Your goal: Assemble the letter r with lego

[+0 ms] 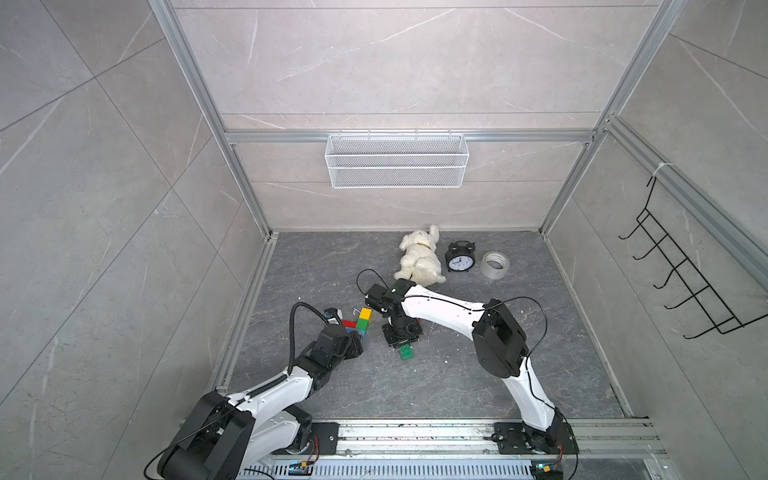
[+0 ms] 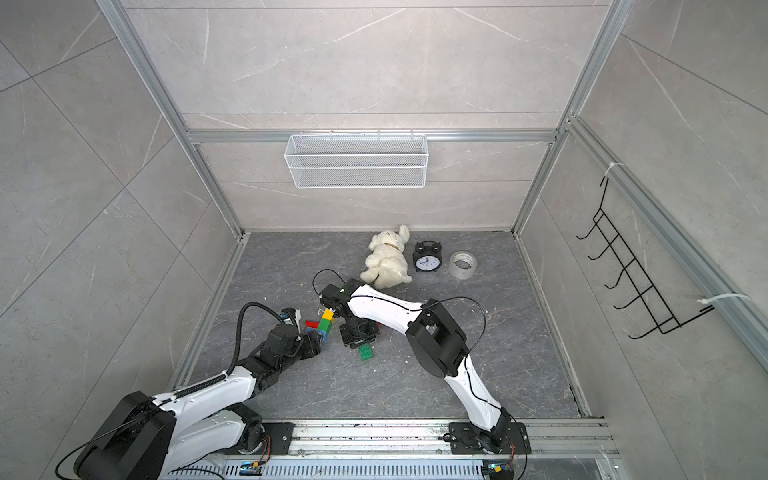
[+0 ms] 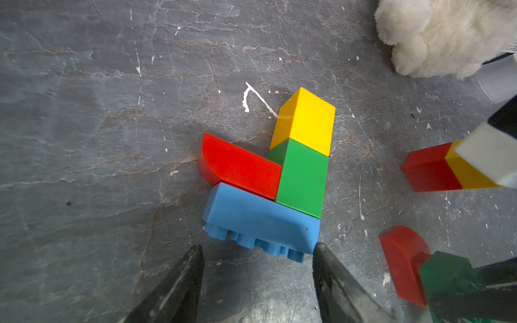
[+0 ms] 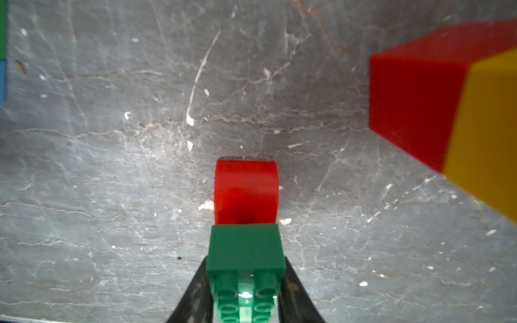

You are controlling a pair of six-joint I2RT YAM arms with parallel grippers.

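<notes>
In the left wrist view a blue brick point(image 3: 255, 218) lies on its side, studs toward my left gripper, touching a red curved brick point(image 3: 242, 167) and a green brick point(image 3: 301, 177), with a yellow brick point(image 3: 312, 121) beyond the green. My left gripper stands open just before the blue brick, nothing between its fingers. My right gripper is shut on a green brick point(image 4: 245, 247), held at the end of a red rounded brick point(image 4: 246, 188); whether they are joined I cannot tell. A red brick point(image 4: 409, 102) and yellow brick point(image 4: 479, 140) are beside them.
A white plush toy point(image 1: 420, 260), a black alarm clock point(image 1: 460, 257) and a tape roll point(image 1: 494, 265) stand at the back. The grey floor point(image 1: 304, 272) is clear at the back left and far right. My right arm reaches over the middle.
</notes>
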